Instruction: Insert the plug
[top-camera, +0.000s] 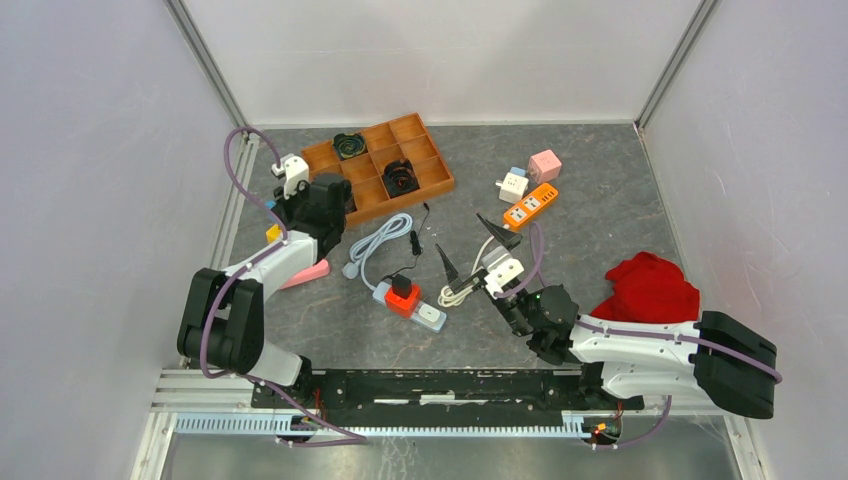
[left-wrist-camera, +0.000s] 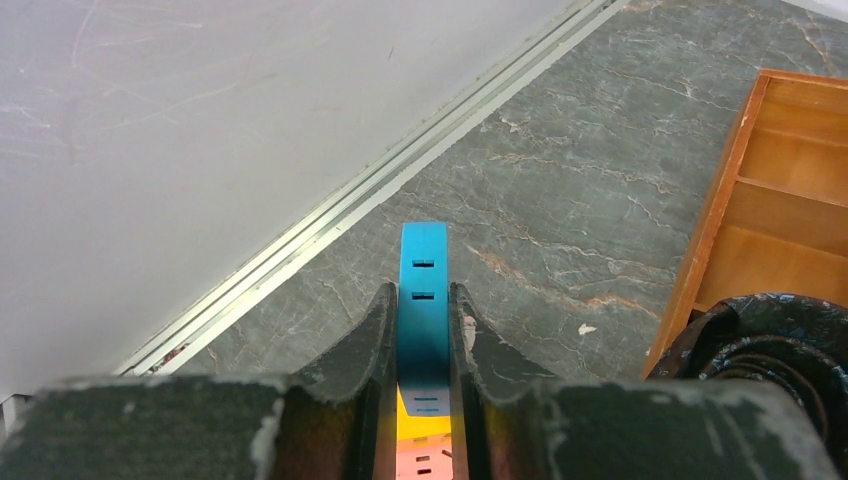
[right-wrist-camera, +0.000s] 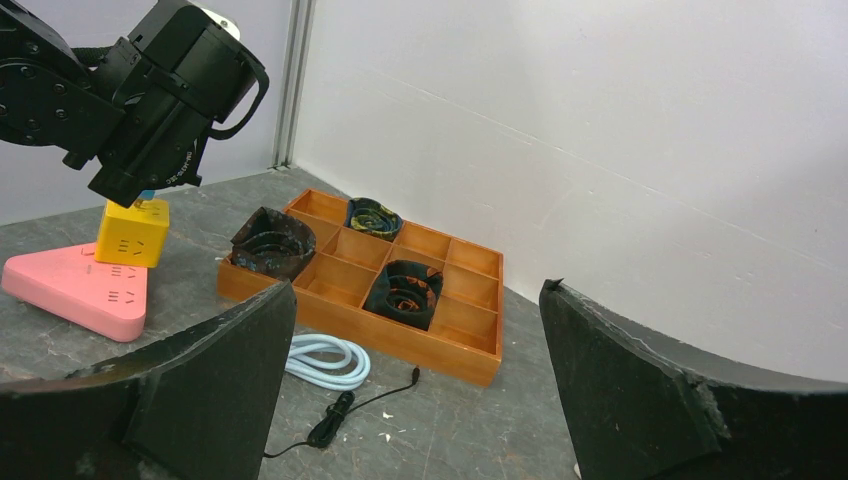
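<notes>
My left gripper is shut on a blue plug adapter (left-wrist-camera: 423, 262), held upright over a yellow cube socket (right-wrist-camera: 132, 235). The yellow cube sits on a pink triangular power strip (right-wrist-camera: 75, 283). In the right wrist view the left gripper's body hides most of the blue adapter, and whether it touches the cube I cannot tell. My right gripper (top-camera: 478, 245) stands open over the middle-right of the table, its fingers apart with nothing between them.
A wooden compartment tray (top-camera: 420, 150) holds dark rolled items. Coiled cables, a red plug block (top-camera: 400, 305) on a power strip, an orange strip (top-camera: 530, 204), white and pink cubes and a red cloth (top-camera: 645, 290) lie around. The back right holds the white and pink cubes and the orange strip.
</notes>
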